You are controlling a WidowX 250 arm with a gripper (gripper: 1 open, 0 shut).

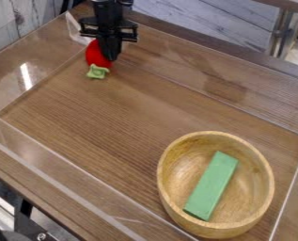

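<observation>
The black gripper hangs at the top left of the camera view, directly over a red object and overlapping its upper part. A small green piece shows just below the red object. The fingertips are too small and dark to show whether anything is between them.
A round wooden bowl holding a green block stands at the lower right. The middle of the wooden table is clear. A pale wall edge borders the back.
</observation>
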